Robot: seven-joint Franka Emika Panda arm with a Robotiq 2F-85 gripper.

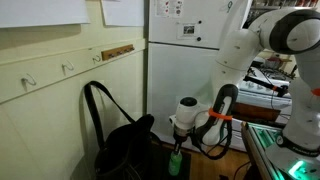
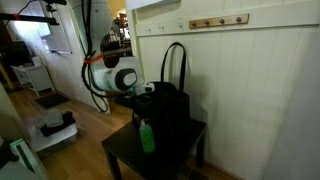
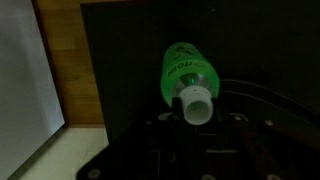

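Observation:
A green bottle with a white cap (image 3: 197, 104) is held upright in my gripper (image 1: 178, 149). The gripper points down and is shut on the bottle's top end. In exterior view 1 the bottle (image 1: 175, 163) shows under the fingers. From the other side, the bottle (image 2: 147, 137) appears over or on a small black table (image 2: 125, 148); I cannot tell how much gap lies under it. Looking down in the wrist view, I see the green body (image 3: 188, 68) beyond the cap, with dark fingers at the lower part of the picture.
A black bag (image 2: 172, 105) with tall handles stands on the table beside the bottle, close to the gripper. Behind it is a white panelled wall with a hook rail (image 2: 218, 20). Wooden floor (image 2: 80, 155) surrounds the table.

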